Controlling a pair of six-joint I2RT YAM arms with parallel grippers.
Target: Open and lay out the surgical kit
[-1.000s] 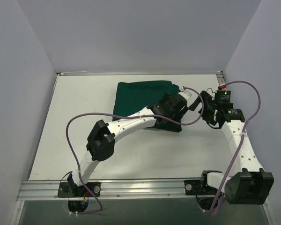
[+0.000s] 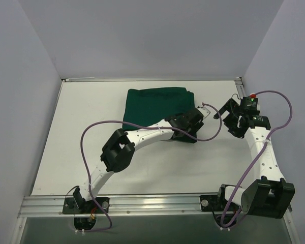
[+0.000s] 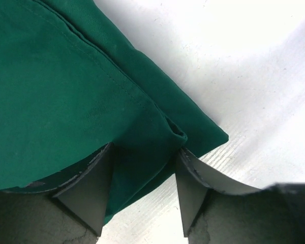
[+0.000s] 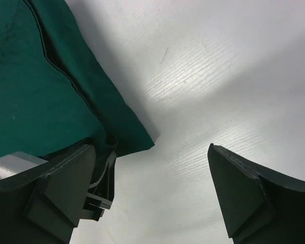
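The green surgical cloth (image 2: 152, 101) lies folded on the white table. My left gripper is low over its near right corner, fingertips on either side of a creased fold (image 3: 162, 132) where the top layer's edge meets the under layer; whether it grips fabric is unclear, and its fingers look partly open. My right gripper stands open at the right of the cloth in the top view; in the right wrist view the cloth's corner (image 4: 127, 132) and part of the left gripper show near its left finger.
The white table (image 2: 81, 142) is bare to the left, in front and behind the cloth. Grey walls enclose the sides and back, with a metal rail along the front edge.
My right arm has moved outward to the right, away from the cloth corner. My left arm has shifted slightly toward the front and right at the corner.
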